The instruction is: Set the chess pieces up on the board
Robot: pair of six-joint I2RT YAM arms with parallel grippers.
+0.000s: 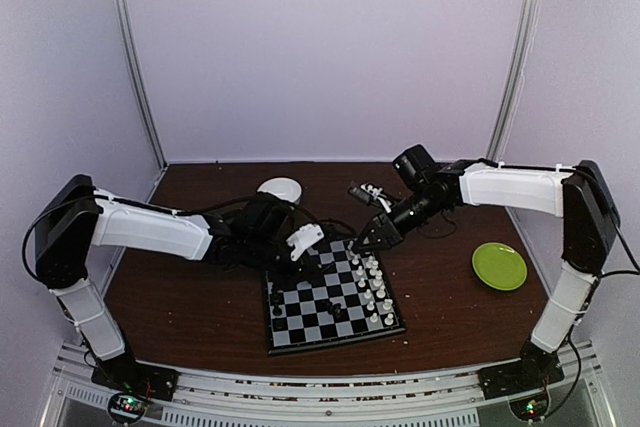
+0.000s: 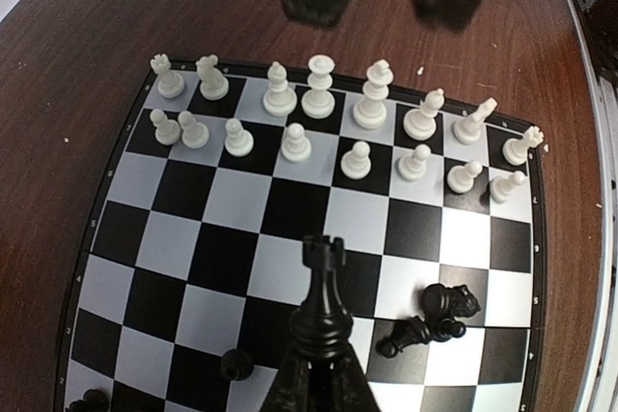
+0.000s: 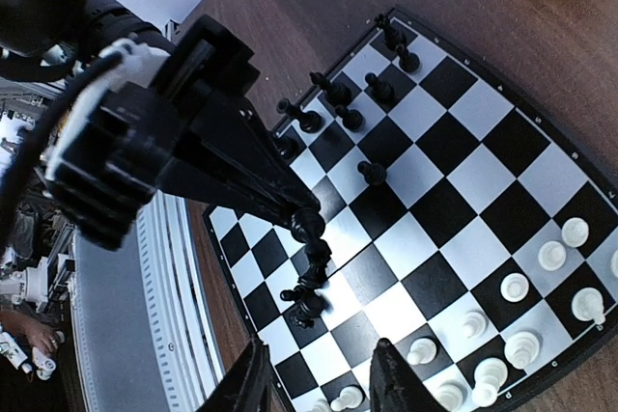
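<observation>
A chessboard (image 1: 310, 317) lies on the table, white pieces in two rows along one side. My left gripper is shut on a black rook (image 2: 322, 311), held above the board. Several black pieces stand along the opposite side (image 3: 379, 89); a small group (image 2: 449, 304), some lying on their sides, is mid-board, near a lone black pawn (image 2: 237, 364). My right gripper hangs over the board's white side, fingers apart; nothing shows between them. In the right wrist view the left gripper's fingers reach in from the upper left.
A white bowl (image 1: 280, 187) sits behind the board, partly behind the left arm. A green plate (image 1: 499, 265) lies to the right. The table is clear at the front left and right of the board.
</observation>
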